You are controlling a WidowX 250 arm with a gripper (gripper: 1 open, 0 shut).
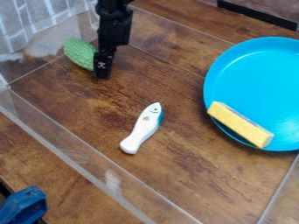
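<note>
A black gripper point(107, 61) reaches down from the top at the upper left, its fingers low beside a green, textured corn-like object point(79, 52) lying on the wooden surface. The gripper covers the right end of that object, and whether it touches it is hard to tell. Its fingers are dark and small in this view.
A blue plate point(251, 83) fills the right side, with a yellow block point(239, 123) on its lower left. A white fish-shaped object point(142, 129) lies at the centre front. A blue item point(23, 206) is at the lower left corner. Clear plastic edges border the surface.
</note>
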